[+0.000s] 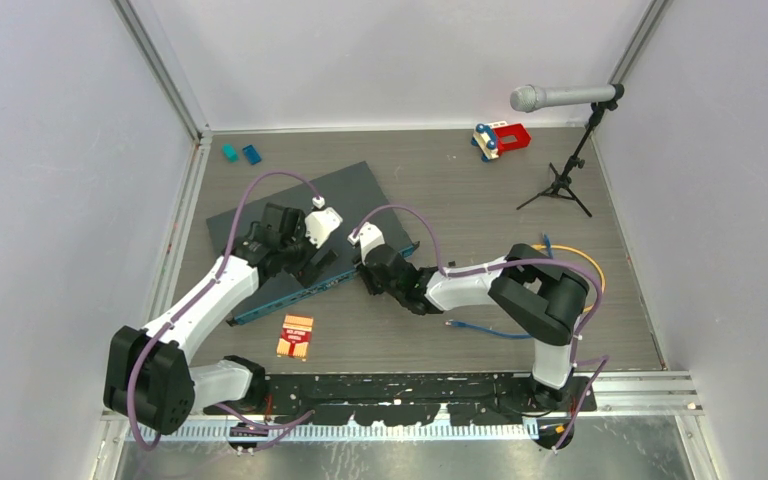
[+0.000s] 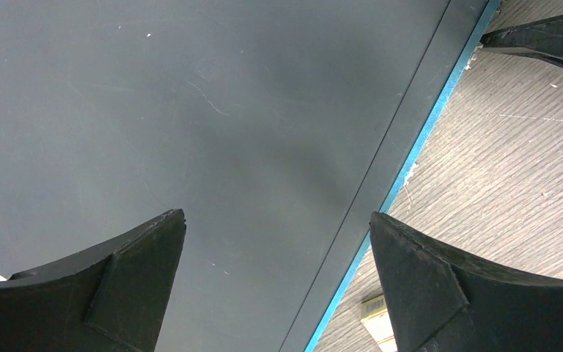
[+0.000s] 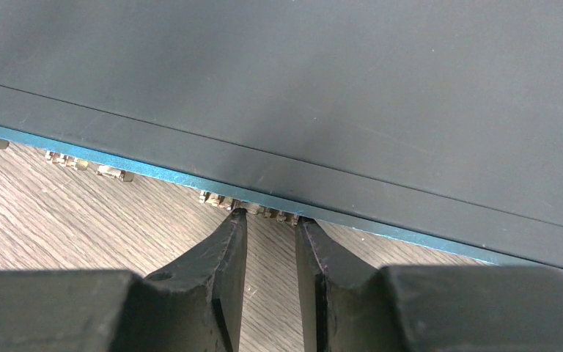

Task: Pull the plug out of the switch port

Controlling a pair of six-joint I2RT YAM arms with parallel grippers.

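Observation:
The dark grey switch [image 1: 335, 195] lies flat on the table, blue edge toward the front. In the right wrist view a row of small metal port connectors [image 3: 216, 199] juts below that edge. My right gripper is at this front edge, its fingertips part open just under the metal pieces; nothing is held between them. My left gripper hangs open over the switch's top, nothing between its fingers.
An orange card box [image 1: 294, 336] lies in front of the switch. Blue and yellow cables [image 1: 480, 330] lie at the right. A toy truck [image 1: 510, 136], microphone stand [image 1: 560, 180] and two small blue blocks [image 1: 251, 154] are farther back.

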